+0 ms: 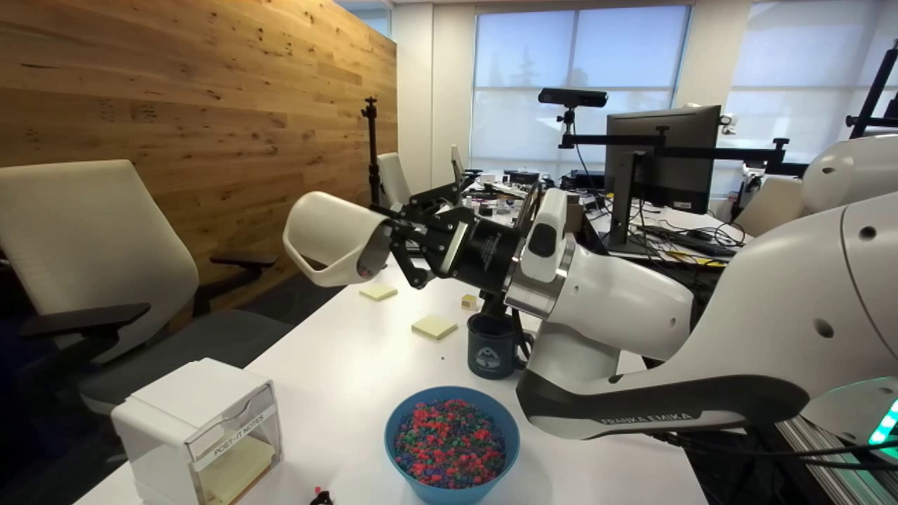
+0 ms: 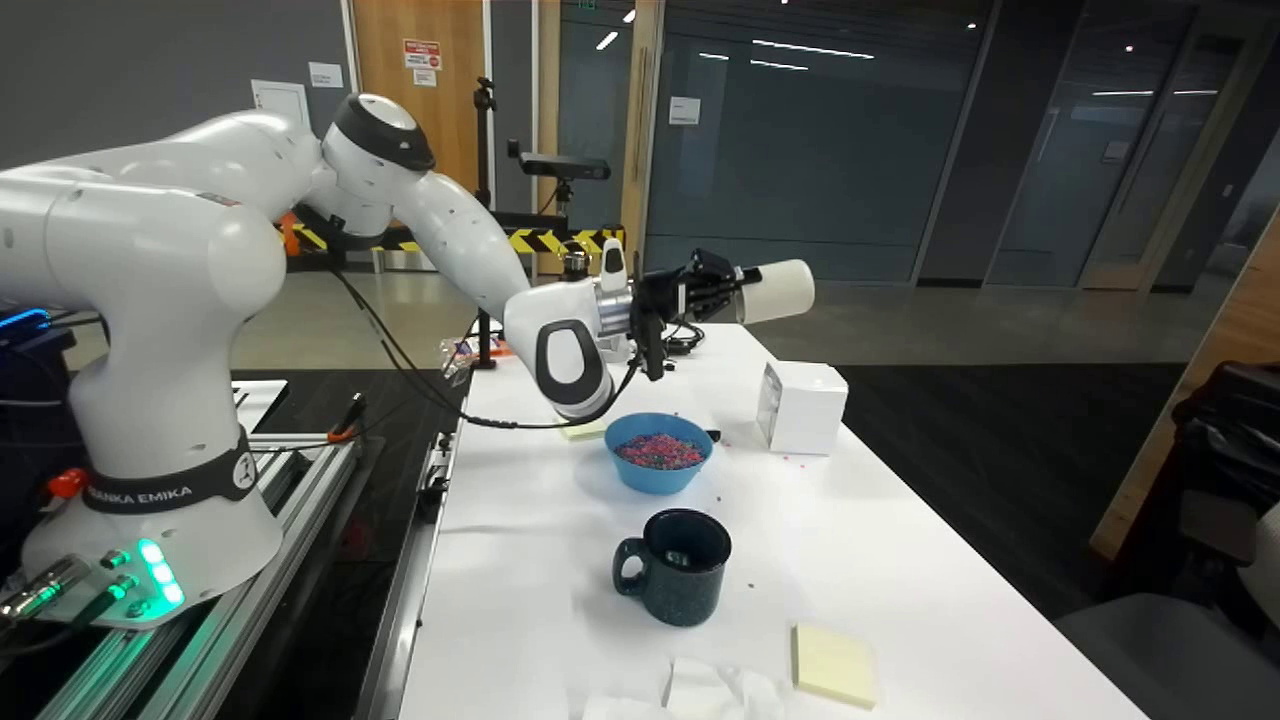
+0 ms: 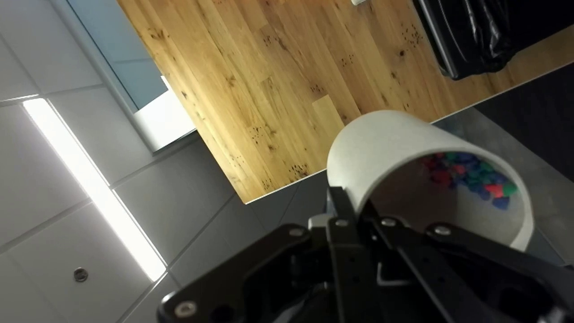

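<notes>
My gripper is shut on the wall of a white cup [image 3: 387,137], close to its rim. The cup lies tipped on its side, and red, green and blue bits [image 3: 471,175] show inside it in the wrist view. In exterior view 1 the same cup [image 1: 332,229] hangs high above the table, left of the gripper [image 1: 389,234]. Below and to the right stands a blue bowl [image 1: 396,452], holding many bits of the same colours. From the other side, the cup [image 2: 777,292] points away from the arm, well above the bowl [image 2: 657,480].
A dark mug [image 1: 492,353] stands behind the bowl. The white Post-it box [image 1: 189,395] is at front left, with a small dark object [image 1: 321,498] near the table's front edge. Yellow note pads [image 1: 434,327] lie farther back. Bare table [image 1: 337,379] separates box and bowl.
</notes>
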